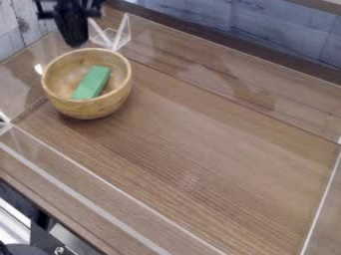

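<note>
A wooden bowl sits on the left of the wooden table, with a green block lying inside it. My black gripper is at the top left, raised above and behind the bowl's far rim and blurred at the frame's upper area. Its fingertips are small and indistinct, so I cannot see clearly whether they hold anything; nothing is visible hanging from them.
The table is bare across the middle and right. Clear acrylic edges lie near the bowl and along the right edge. A dark area lies beyond the table at the top right and bottom left.
</note>
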